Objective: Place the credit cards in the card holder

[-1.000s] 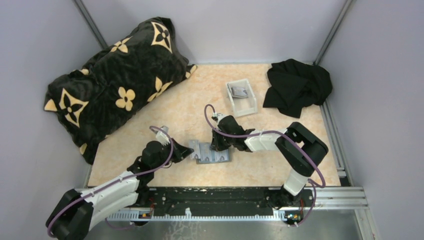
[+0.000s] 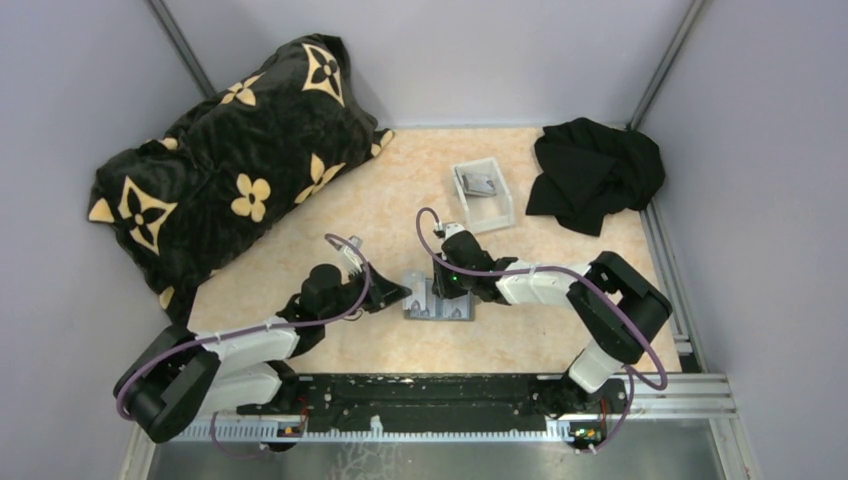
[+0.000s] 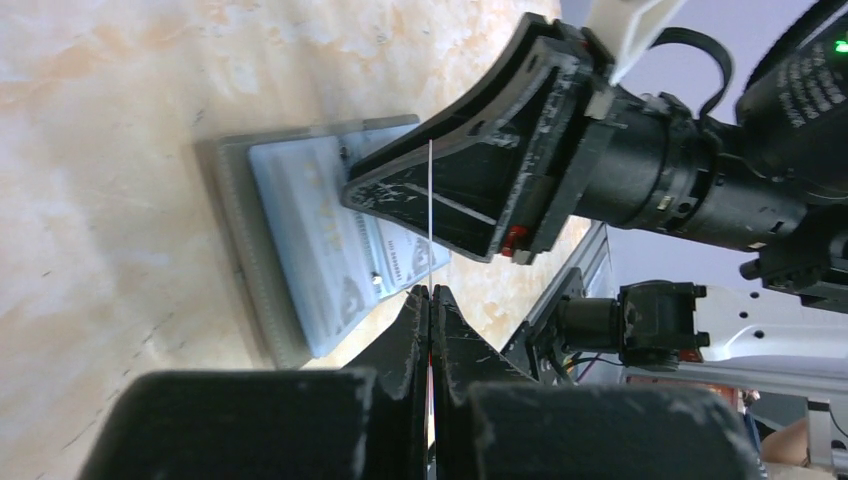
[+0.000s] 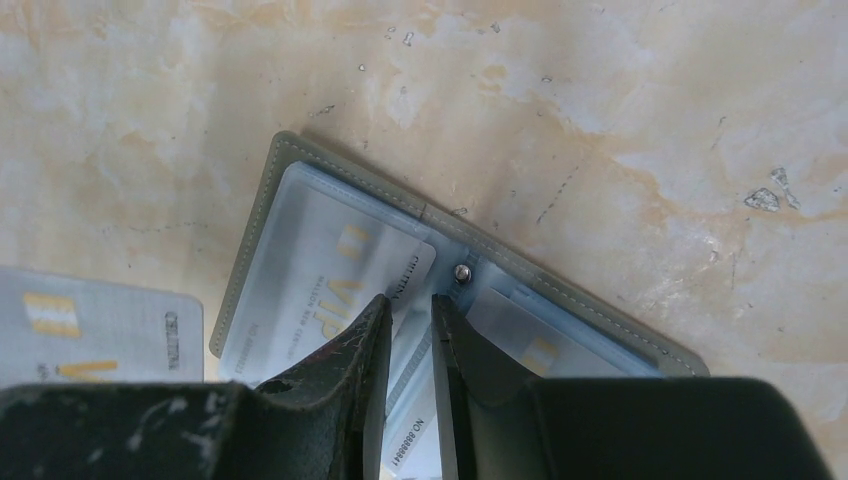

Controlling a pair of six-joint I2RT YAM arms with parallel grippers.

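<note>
The card holder (image 4: 265,225) lies spread on the table, grey-edged, with clear bluish sleeves. A printed card (image 4: 330,275) shows in one sleeve and another card (image 4: 510,345) in the neighbouring one. My left gripper is shut on a thin card (image 3: 431,205), seen edge-on in the left wrist view. From the right wrist view, this held card (image 4: 100,330) appears beside the holder's left edge, apart from the sleeves. My right gripper is over the holder's middle, slightly open, its fingertips near the sleeve edge. Whether they touch the plastic cannot be told.
Behind the arms stands a white tray (image 2: 490,222) with cards (image 2: 478,185) in it. A black cloth (image 2: 598,170) lies at the back right, and a dark patterned cushion (image 2: 250,150) fills the back left. The table's front strip is clear.
The left gripper has carried its card rightward, to the holder's left part. The holder and right gripper have shifted slightly right and back.
</note>
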